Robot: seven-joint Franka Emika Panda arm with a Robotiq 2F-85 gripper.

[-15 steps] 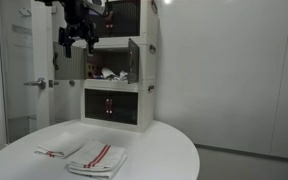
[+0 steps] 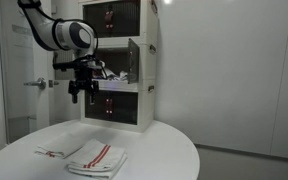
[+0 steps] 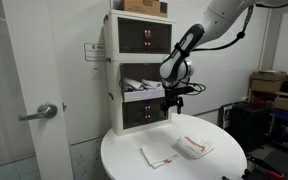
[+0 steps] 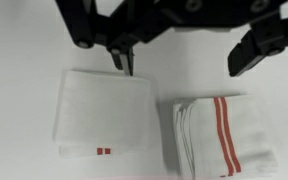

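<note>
Two folded white cloths with red stripes lie on a round white table. The thicker, layered one [image 2: 97, 158] shows two long red stripes; in the wrist view this striped cloth [image 4: 224, 138] is at the lower right. The flatter cloth [image 2: 57, 147] lies to its left and appears as a plain white square [image 4: 102, 108] with a small red mark at its lower edge in the wrist view. High over the table hangs my gripper [image 2: 82, 93], its fingers wide apart and nothing between them. In the wrist view, the gripper stands above both cloths, touching neither.
Behind the table stands a stacked cabinet [image 3: 141, 65]; its middle compartment is open and holds white cloths [image 3: 142, 84]. A door with a handle [image 3: 46, 110] is at the left. The table's right side [image 2: 164, 150] is bare.
My gripper has come down from near the cabinet's upper part to lower over the table. Both cloths lie where they were.
</note>
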